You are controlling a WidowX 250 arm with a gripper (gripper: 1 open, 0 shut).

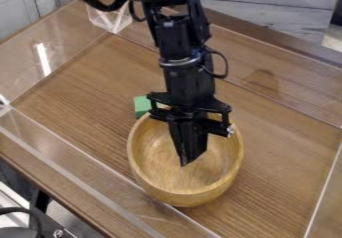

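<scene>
My black gripper [185, 142] hangs over a round light-wood bowl [177, 184] at the middle front of the camera view, its fingertips pointing down into the bowl. It looks shut, with nothing visible between its fingers. The arm hides part of the bowl's back and its inside. A green block [142, 107] sits just behind the bowl on the left, partly hidden by the arm.
The wooden table [74, 92] is clear to the left and right of the bowl. A pale, see-through object [107, 14] stands at the back left. A black cable lies at the front left corner.
</scene>
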